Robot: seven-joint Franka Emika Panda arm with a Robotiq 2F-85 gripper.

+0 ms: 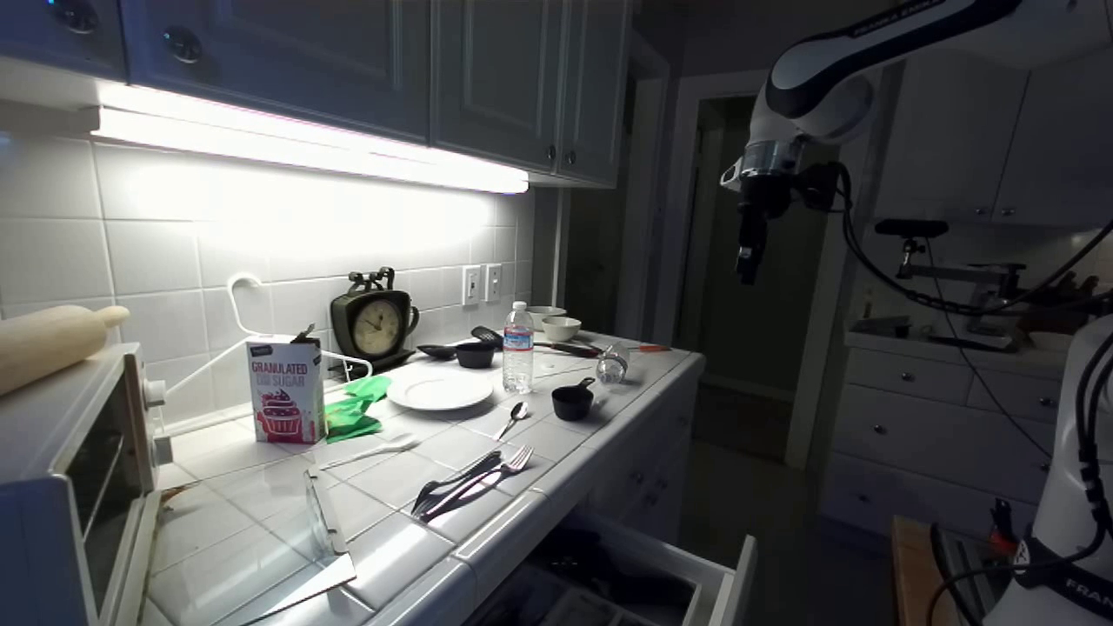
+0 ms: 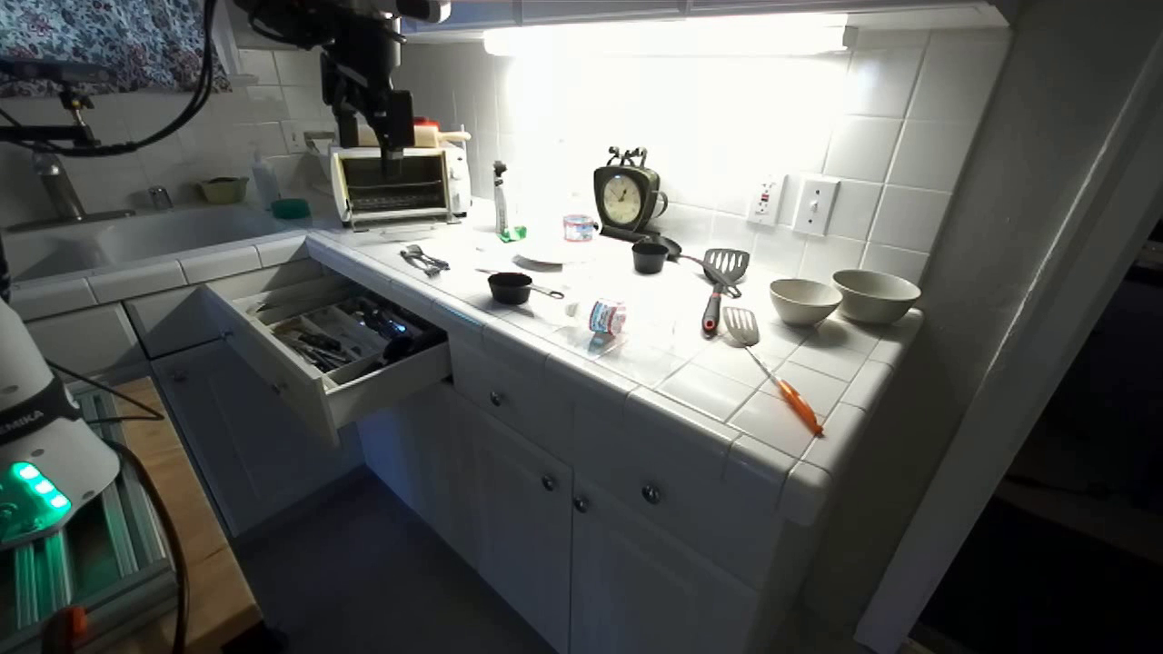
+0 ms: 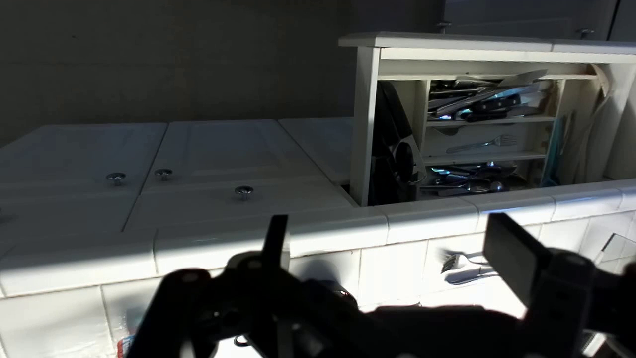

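Observation:
High above the floor in front of the counter, my gripper points downward and touches nothing. Its two dark fingers stand wide apart in the wrist view, where the gripper is open and empty. An open drawer juts out below the counter; several knives, a single fork and several spoons lie in its compartments. On the counter near its front edge are a fork and other cutlery. A spoon lies farther back, near the white plate.
A water bottle stands upright beside the plate; a second bottle lies near the counter edge. Black measuring cup, sugar box, clock scale, toaster oven, spatulas and bowls also occupy the counter. The under-cabinet lamp hangs low over it.

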